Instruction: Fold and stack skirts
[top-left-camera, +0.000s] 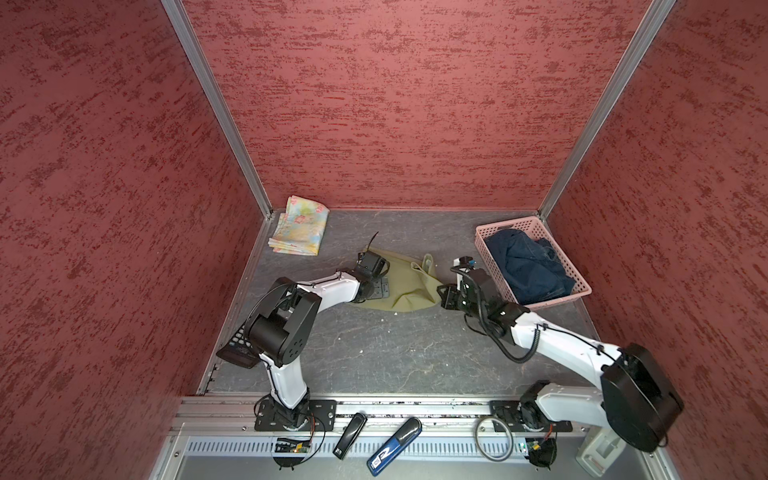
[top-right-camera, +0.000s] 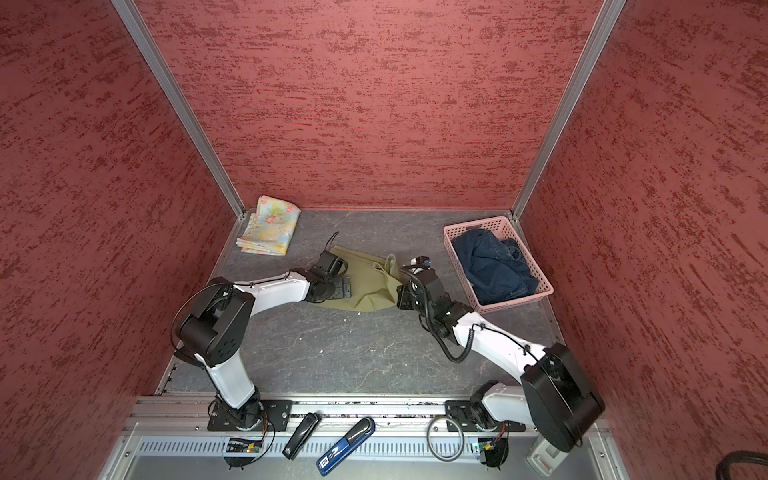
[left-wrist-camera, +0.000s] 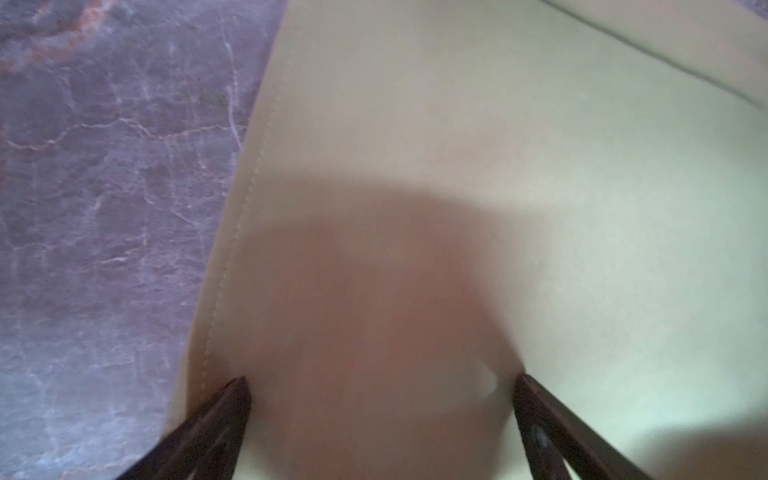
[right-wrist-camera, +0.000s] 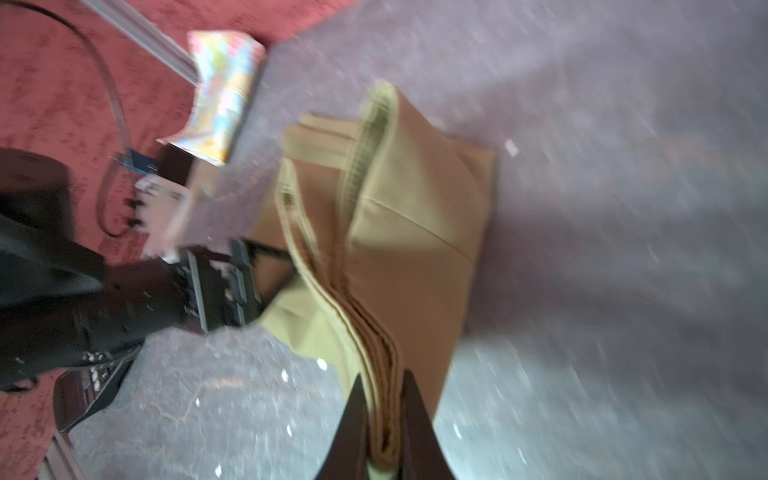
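An olive-green skirt (top-left-camera: 405, 289) lies in the middle of the table, its right part raised and bunched into folds. In the right wrist view, several layers of the skirt (right-wrist-camera: 416, 240) run down between the fingertips of my right gripper, which is shut on them. My left gripper stands open, low over the skirt's left part, with its fingers (left-wrist-camera: 552, 428) spread and cloth below them. A stitched edge of the skirt (left-wrist-camera: 240, 232) runs along the left of that view. At the back left, a folded floral cloth (top-left-camera: 301, 226) lies flat.
A pink basket (top-left-camera: 532, 306) holding dark blue cloth (top-left-camera: 529, 268) stands at the right, close to my right arm. Bare table (top-left-camera: 376, 352) shows in front of the skirt and behind it.
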